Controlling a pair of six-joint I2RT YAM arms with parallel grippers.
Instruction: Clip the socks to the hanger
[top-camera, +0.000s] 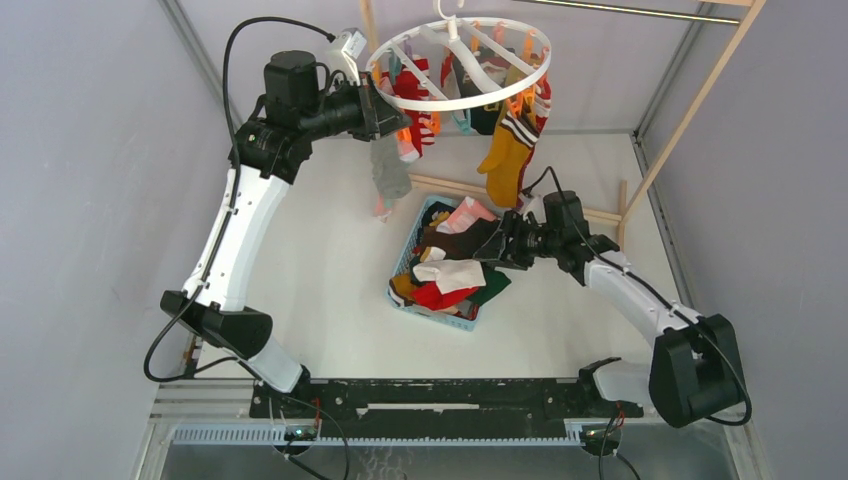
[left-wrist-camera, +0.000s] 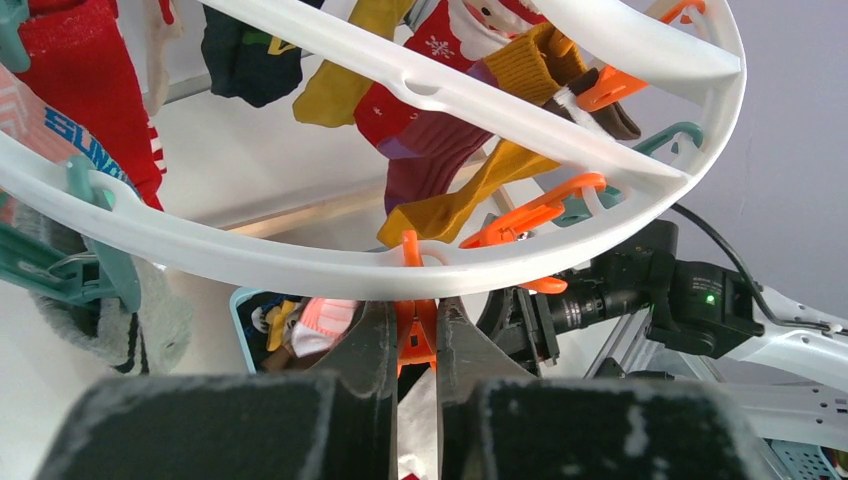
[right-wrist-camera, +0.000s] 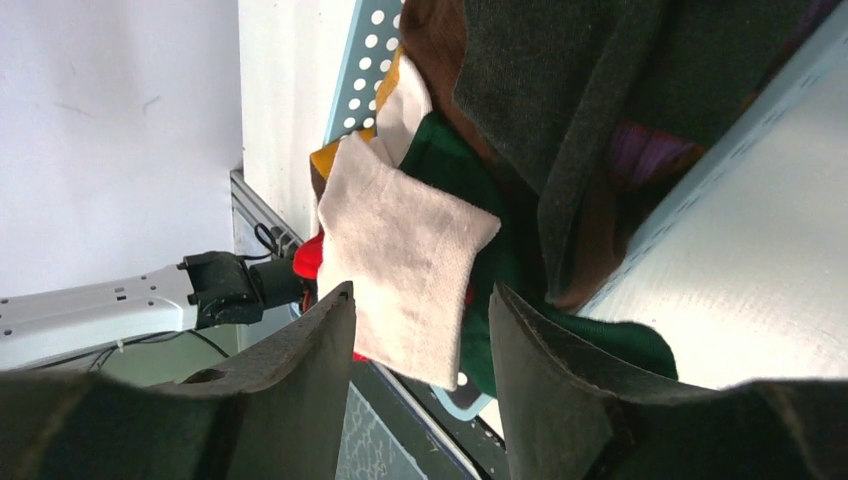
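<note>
My left gripper is shut on an orange clip (left-wrist-camera: 415, 345) at the near rim of the round white hanger (left-wrist-camera: 300, 272). No sock shows in that clip. Low over the sock pile, my right gripper stands open. Below and between its fingers, a white sock (right-wrist-camera: 400, 250) lies loose on the heap. Beside it are a dark green sock (right-wrist-camera: 450, 160) and a dark brown one (right-wrist-camera: 560, 90). Socks such as a mustard one (top-camera: 510, 150), a red striped one (top-camera: 422, 135) and a grey one (top-camera: 390, 172) hang from the ring.
A light blue basket (top-camera: 402, 255) holds the loose socks on the white floor. Wooden frame bars (top-camera: 700, 95) run behind and to the right. Other orange clips (left-wrist-camera: 540, 210) and green clips (left-wrist-camera: 70, 270) sit along the ring. Floor on both sides of the basket is clear.
</note>
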